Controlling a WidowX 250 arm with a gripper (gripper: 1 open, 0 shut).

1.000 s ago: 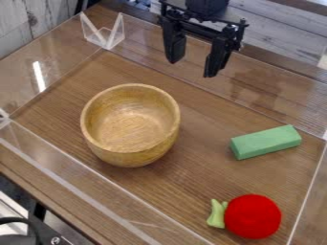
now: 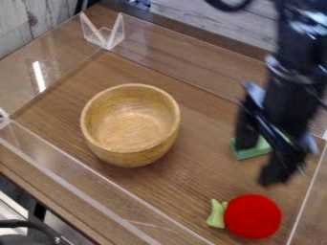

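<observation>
My black gripper (image 2: 262,144) fills the right side of the view, its blurred fingers pointing down over the green block (image 2: 250,147), which it partly hides. A red round object with a pale green top (image 2: 253,216) lies at the lower right, below the fingers. A wooden bowl (image 2: 130,122) sits left of the gripper, apart from it. Whether anything is between the fingers is unclear in the blur.
The wooden table (image 2: 153,57) is mostly clear behind the bowl. A small white wire-like holder (image 2: 102,29) stands at the back left. A pale edge runs along the back right.
My gripper has come forward and down from the back centre to the right side, growing larger in view and now covering part of the green block. The bowl and red object have not moved.
</observation>
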